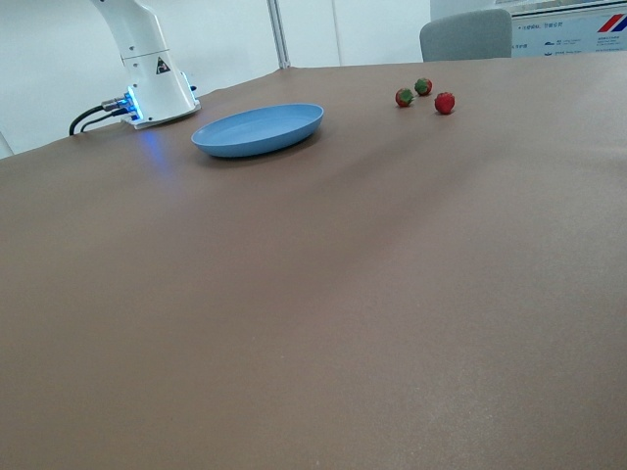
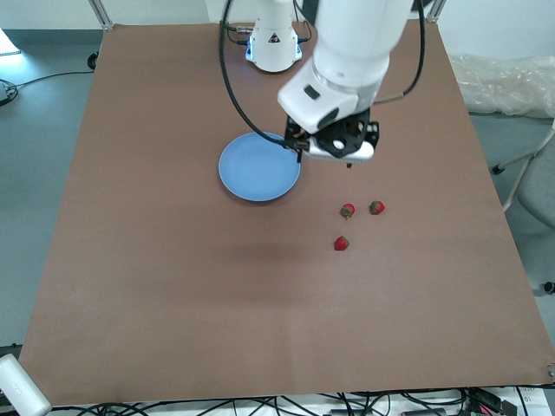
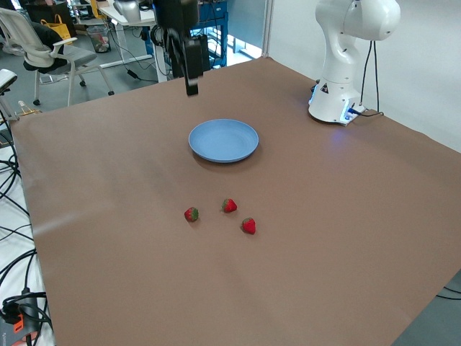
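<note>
My gripper (image 2: pixel 324 159) hangs high over the table, just right of a round blue plate (image 2: pixel 258 173), and shows at the top of the right view (image 3: pixel 191 86); I cannot tell whether it is open or shut. Three strawberries (image 2: pixel 348 211) lie apart on the bare table, right of and nearer than the plate in the left view. The top view shows the plate (image 1: pixel 257 131) and the berries too, but not the gripper.
The brown table (image 2: pixel 217 303) is otherwise clear. A white robot base (image 2: pixel 272 43) stands at the back beyond the plate. Cables run along the near edge in the left view, and a grey chair (image 2: pixel 538 182) stands off the right edge.
</note>
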